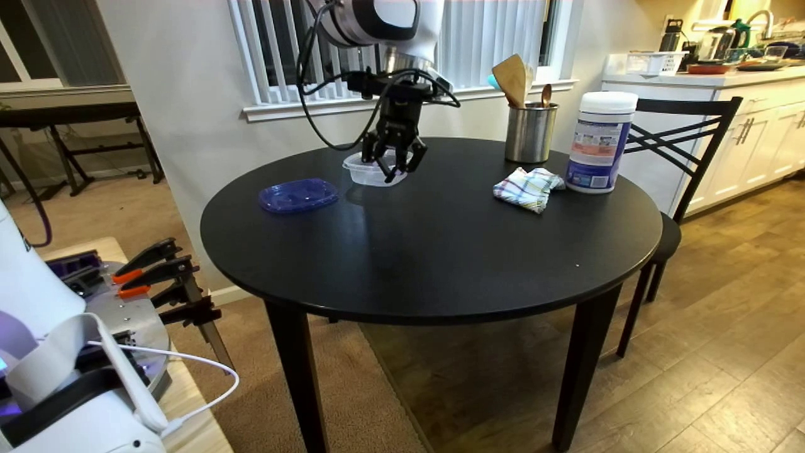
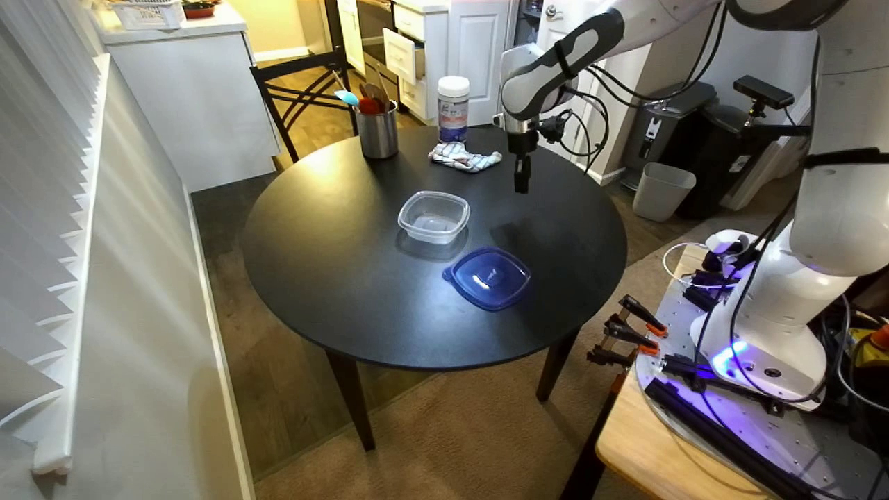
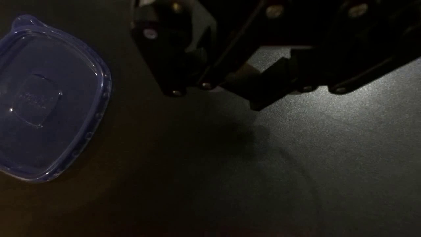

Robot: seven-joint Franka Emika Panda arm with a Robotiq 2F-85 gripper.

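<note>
The blue lid [image 2: 492, 278] lies flat on the black table, apart from the clear plastic container [image 2: 434, 218]. In the wrist view the lid [image 3: 47, 98] fills the left side, clear of my fingers. My gripper is shut, its fingertips together with nothing showing between them. It hangs above the bare tabletop, and in exterior view 2 the gripper [image 2: 521, 182] is to the right of the container. From exterior view 1, the gripper [image 1: 390, 167] covers part of the container [image 1: 367, 172], while the lid [image 1: 299, 195] shows to its left.
A folded checkered cloth [image 1: 528, 188] lies beside a white-lidded canister [image 1: 601, 143]. A metal holder with utensils [image 1: 530, 134] stands farther back. The near part of the round table [image 1: 430, 264] is bare.
</note>
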